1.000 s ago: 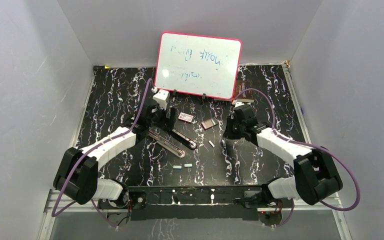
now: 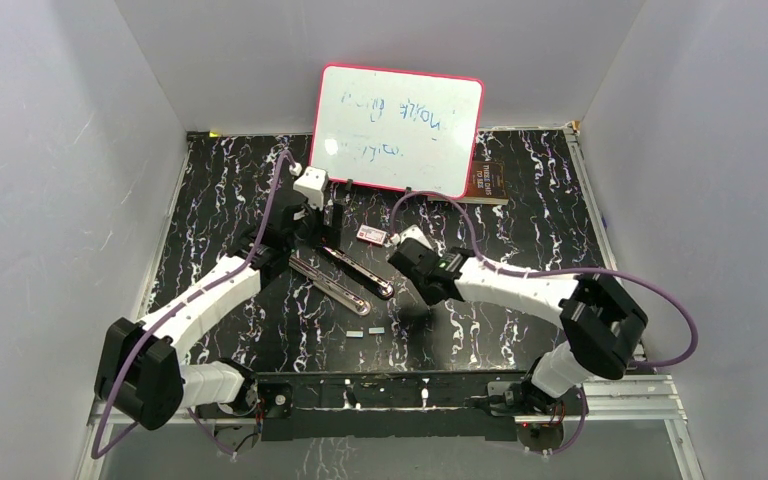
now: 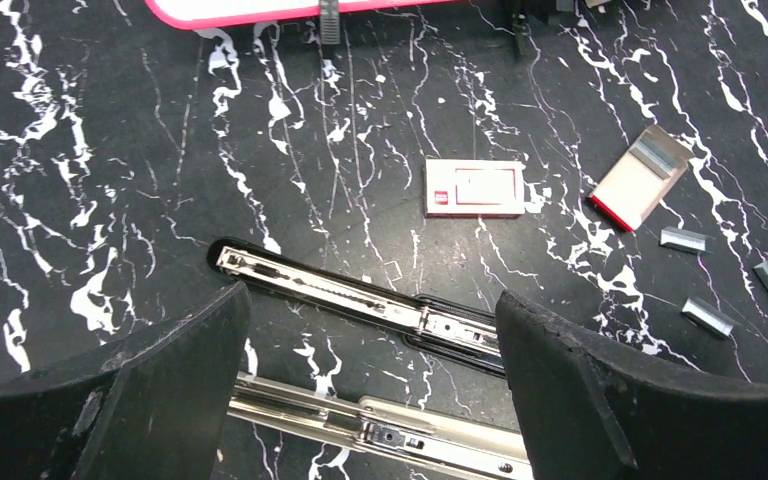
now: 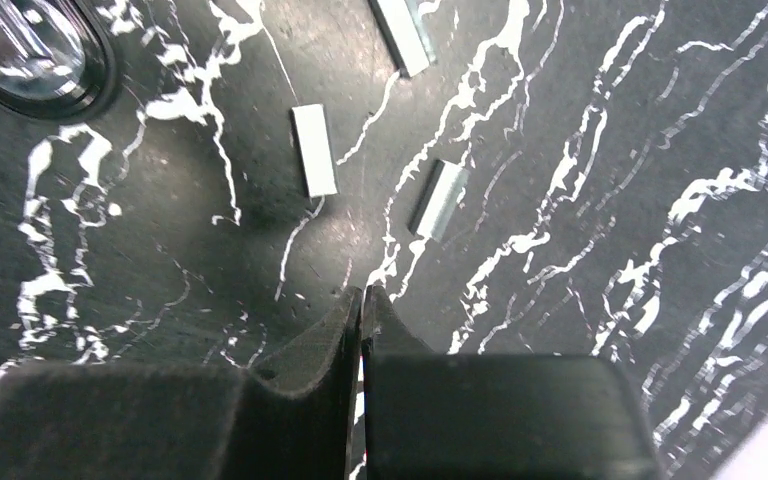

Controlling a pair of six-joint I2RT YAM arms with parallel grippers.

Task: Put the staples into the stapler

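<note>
Two long stapler parts lie side by side: a dark piece (image 3: 340,295) with a metal channel and a silver piece (image 3: 390,425). My left gripper is open above them, nothing between its fingers. Loose staple strips lie on the table, one (image 4: 314,150) near the dark part's rounded end (image 4: 50,60), others (image 4: 440,200) (image 4: 400,35) around it. Beyond those fingertips, my right gripper is shut; nothing clearly shows between its fingers. In the top view that gripper (image 2: 428,297) and its arm cover these strips. Two more strips (image 2: 355,334) (image 2: 377,330) lie nearer the front.
A red-and-white box (image 3: 475,188) sits behind the dark part. To its right an opened box (image 3: 645,175) has a grey strip at its end; the right arm hides it from above. A whiteboard (image 2: 400,125) and a book (image 2: 487,180) stand at the back.
My right gripper has swung leftward over the opened box and nearby strips, covering them from above. The left gripper has shifted slightly left. The stapler parts have not moved.
</note>
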